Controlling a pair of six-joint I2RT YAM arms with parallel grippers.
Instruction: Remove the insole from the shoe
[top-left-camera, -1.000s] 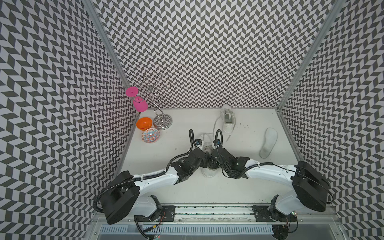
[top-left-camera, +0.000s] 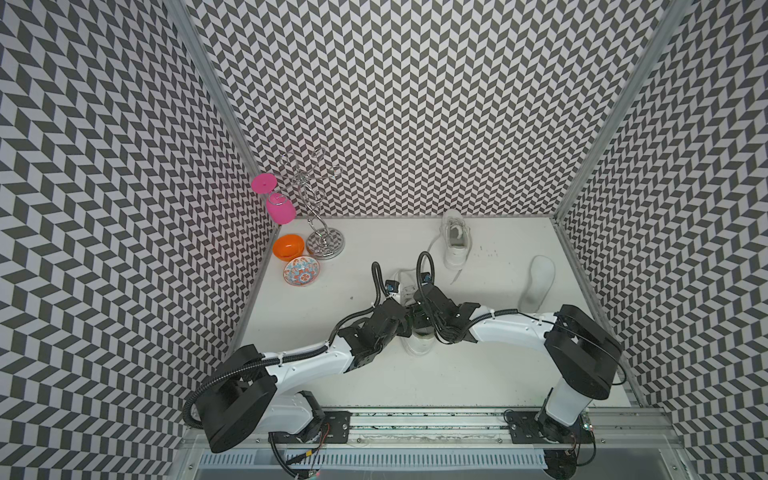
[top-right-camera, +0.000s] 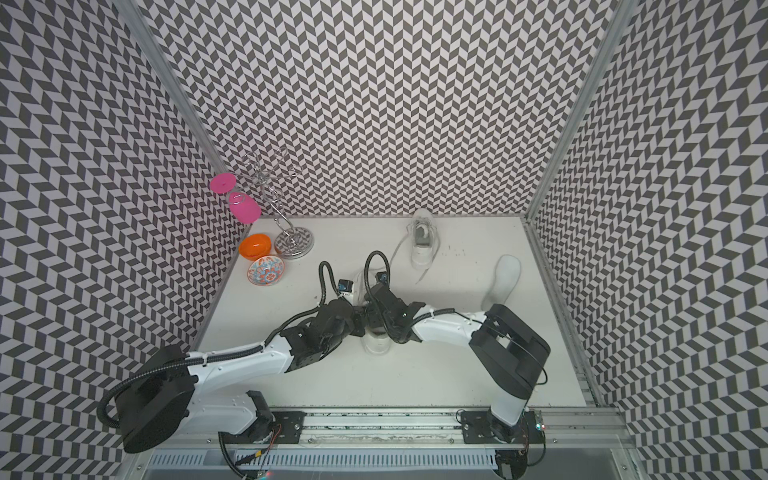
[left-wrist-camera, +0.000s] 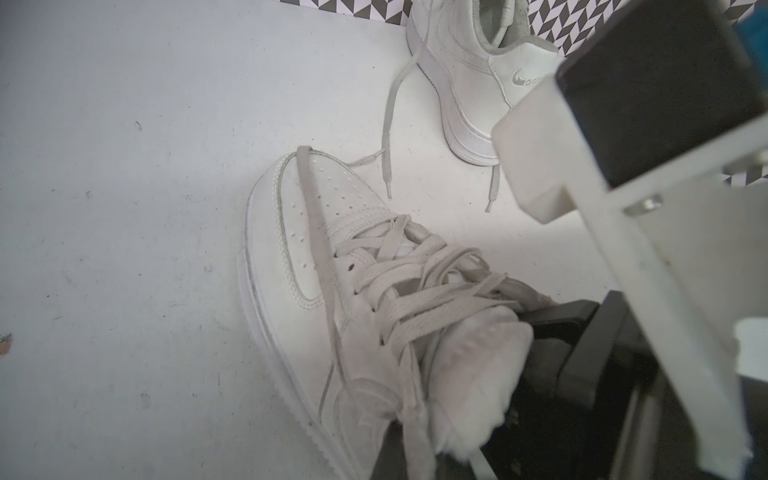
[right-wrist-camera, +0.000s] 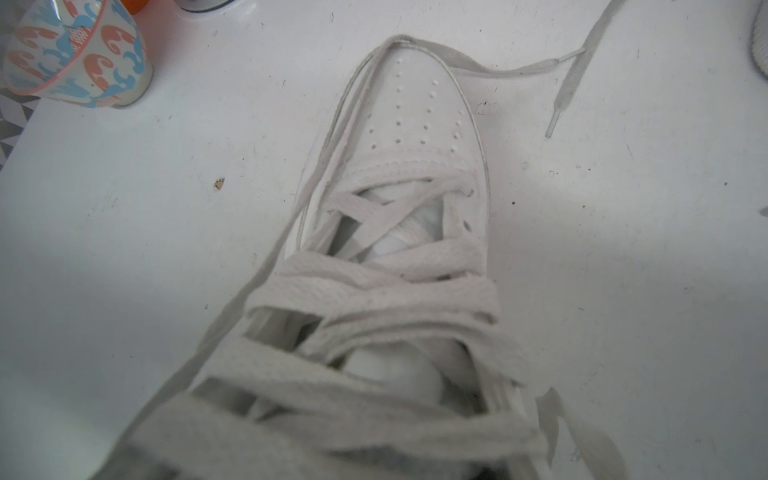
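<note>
A white laced sneaker lies front-centre, toe away from me, under both grippers; the right wrist view shows its laces (right-wrist-camera: 384, 296) close up. My left gripper (top-left-camera: 404, 320) is at the shoe's collar by the tongue (left-wrist-camera: 476, 376); it looks shut, its tips mostly hidden. My right gripper (top-left-camera: 420, 312) is over the shoe opening beside it, fingertips hidden, so whether it is open or shut cannot be told. A second sneaker (top-left-camera: 456, 244) stands at the back. A loose pale insole (top-left-camera: 540, 280) lies on the right.
An orange bowl (top-left-camera: 288, 245), patterned bowl (top-left-camera: 301, 272) and chrome stand (top-left-camera: 324, 244) with pink items (top-left-camera: 281, 209) sit back left. Patterned walls border the table (top-left-camera: 296, 320), which has free room at front and left.
The right arm has moved leftward and up toward the back over the shoe; the left gripper has shifted slightly left. The loose insole and other objects are unchanged.
</note>
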